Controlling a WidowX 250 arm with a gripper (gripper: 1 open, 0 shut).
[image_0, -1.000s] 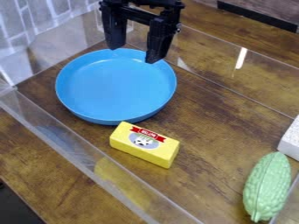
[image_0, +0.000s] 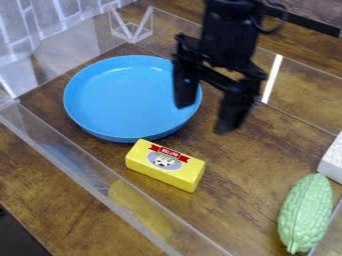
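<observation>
My dark gripper (image_0: 209, 92) hangs blurred over the right edge of the blue plate (image_0: 104, 100), open, with nothing seen between its fingers. Below it lies a yellow box with a red label (image_0: 166, 164), just off the plate's lower right. A pale green vegetable (image_0: 305, 214) lies at the bottom right.
A white object (image_0: 330, 158) sits at the right edge. The wooden surface (image_0: 247, 170) is clear between the box and the vegetable. Clear walls border the area along the left and lower left.
My gripper has moved down and to the right in view, from above the plate's back toward the area above the yellow box. The objects on the surface look unmoved.
</observation>
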